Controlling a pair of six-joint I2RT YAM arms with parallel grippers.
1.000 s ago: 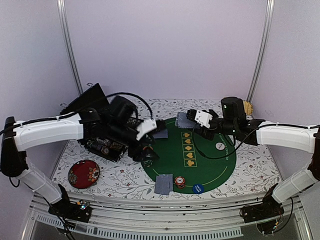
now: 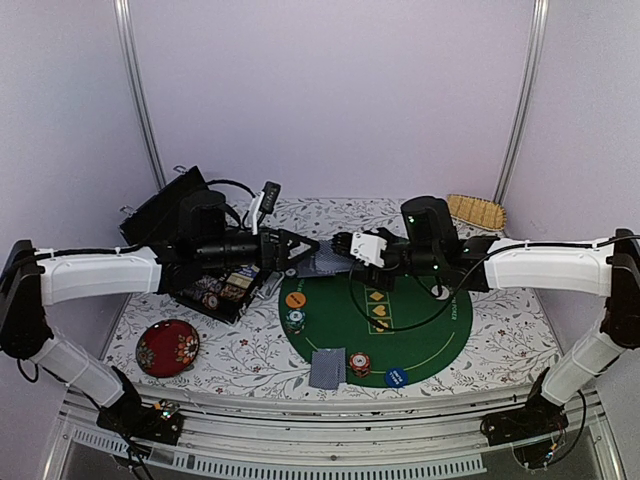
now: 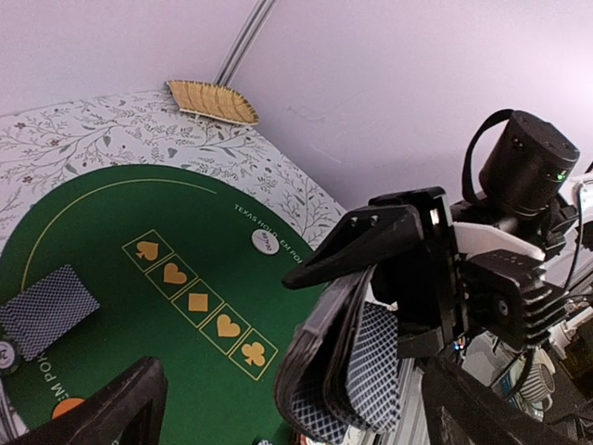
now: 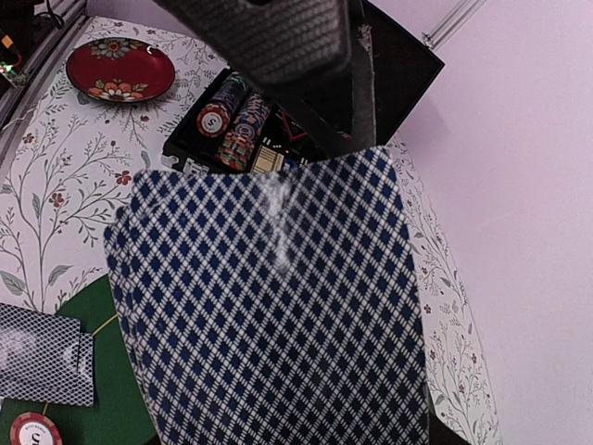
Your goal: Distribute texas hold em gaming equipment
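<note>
Above the green poker mat (image 2: 420, 330), my right gripper (image 2: 355, 250) is shut on a stack of blue checkered cards, which fills much of the right wrist view (image 4: 269, 306). My left gripper (image 2: 300, 250) stands open just left of that stack, its dark fingertips at the lower edge of the left wrist view. A card pile (image 2: 328, 368) lies at the mat's front edge beside red chips (image 2: 359, 364) and a blue disc (image 2: 396, 377). Another pile (image 3: 48, 309) lies on the mat's left part. A white disc (image 3: 265, 241) lies at the right.
An open black chip case (image 2: 215, 300) stands at the left, with a red floral plate (image 2: 167, 347) in front of it. A wicker basket (image 2: 476, 210) is at the back right. Floral cloth around the mat is mostly clear.
My right gripper has moved left with the cards. My left arm has lifted and turned, and its gripper now reaches close to the held stack.
</note>
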